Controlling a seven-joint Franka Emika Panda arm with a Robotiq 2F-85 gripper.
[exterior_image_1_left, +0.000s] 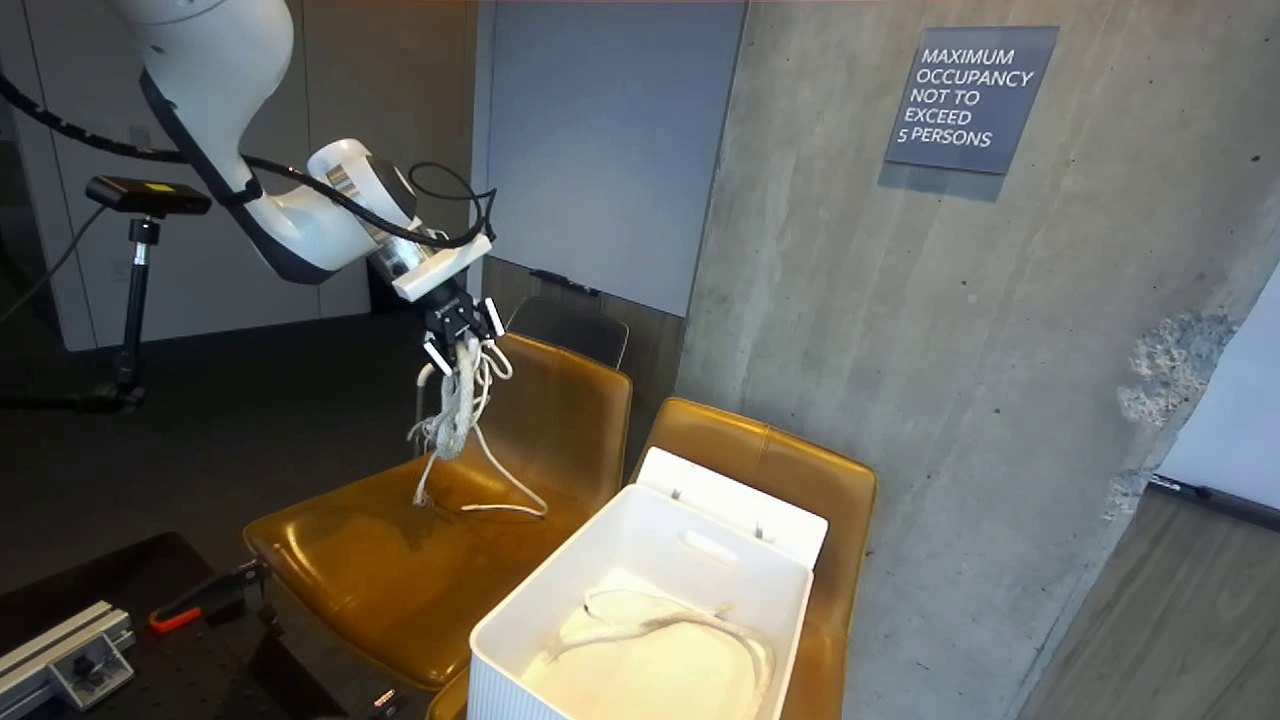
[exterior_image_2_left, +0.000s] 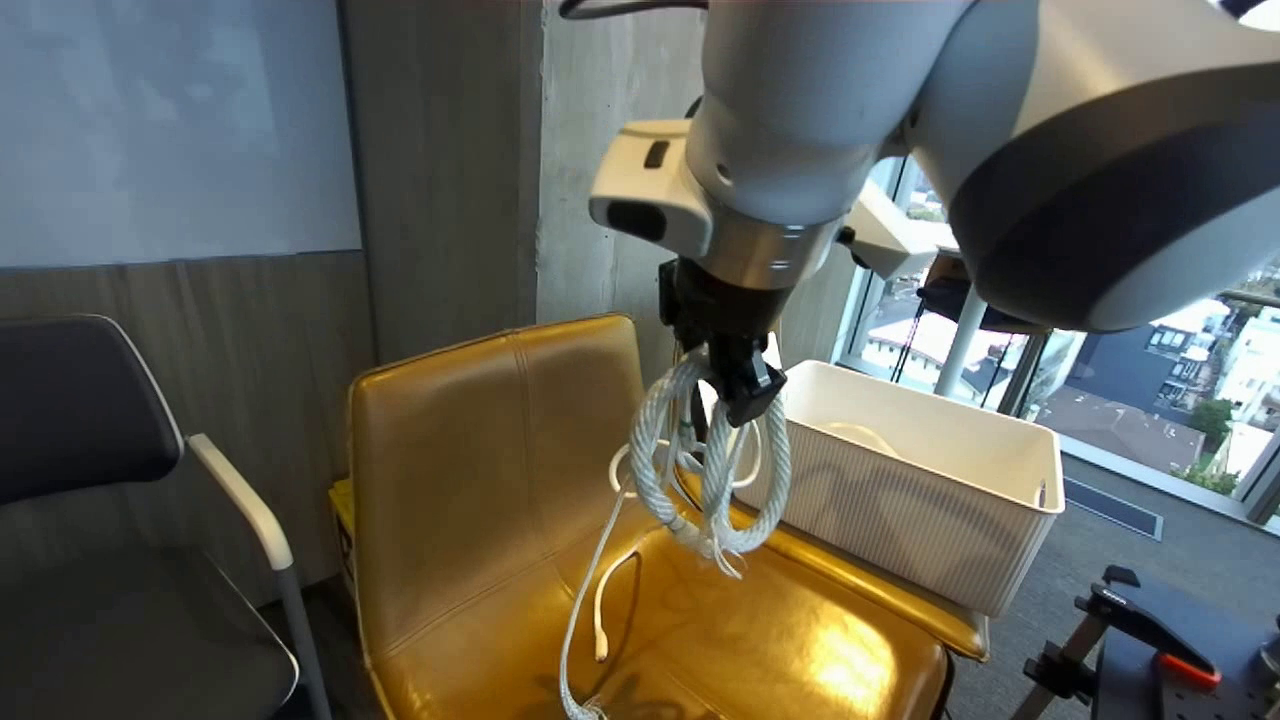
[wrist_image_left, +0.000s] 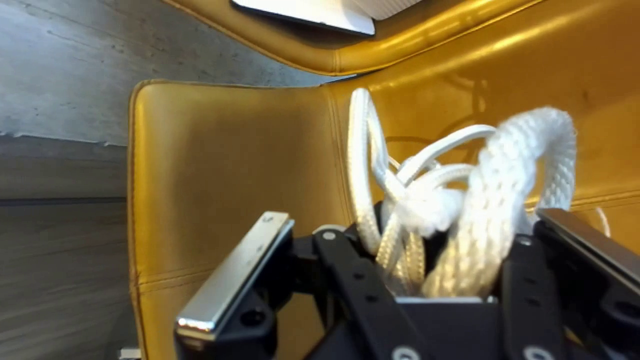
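A bundle of white rope (exterior_image_1_left: 455, 416), thick braided loops mixed with thinner cords, hangs from my gripper (exterior_image_1_left: 465, 341). The gripper points down over the seat of a tan leather chair (exterior_image_1_left: 348, 546), and its fingers are shut on the bundle. In exterior view 2 the thick loops (exterior_image_2_left: 651, 454) dangle on both sides of the dark fingers, clear of the seat. Loose cord ends trail down to about seat level; whether they touch is hard to tell. Up close in the wrist view, rope (wrist_image_left: 480, 222) rises between the finger parts and hides the exact grip.
Right of this chair a white ribbed box (exterior_image_2_left: 894, 516) stands open on a second tan chair (exterior_image_1_left: 846, 480). More pale cord (exterior_image_1_left: 654, 624) lies on its floor. A dark table with tools (exterior_image_1_left: 198, 600) is at the front left. Behind are a dark chair and a concrete wall.
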